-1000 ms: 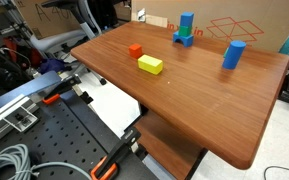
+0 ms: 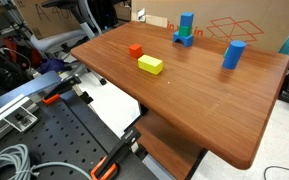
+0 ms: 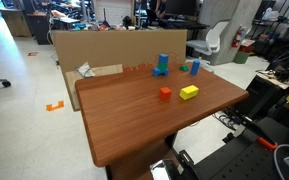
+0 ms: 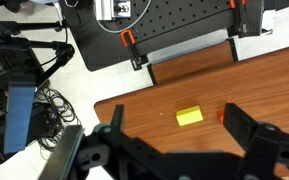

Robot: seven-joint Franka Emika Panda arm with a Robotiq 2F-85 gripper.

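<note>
On the wooden table (image 2: pixel 219 100) lies a yellow block (image 2: pixel 150 65). A small red block (image 2: pixel 135 50) sits a short way from it, toward the table's far left. Near the back edge stands a stack (image 2: pixel 185 30) of blue and green pieces on a blue base. Apart from these, a blue cylinder-like piece (image 2: pixel 234 55) stands upright to the right. In the wrist view my gripper has its dark fingers spread wide, well above the table. Between them the yellow block (image 4: pixel 189 116) and part of the red block (image 4: pixel 222 116) show below, untouched.
A cardboard panel (image 3: pixel 104 50) rises behind the table's back edge. The black perforated mounting surface (image 4: pixel 184 30) with orange clamps adjoins the front side. Much of the tabletop (image 3: pixel 124 120) is bare.
</note>
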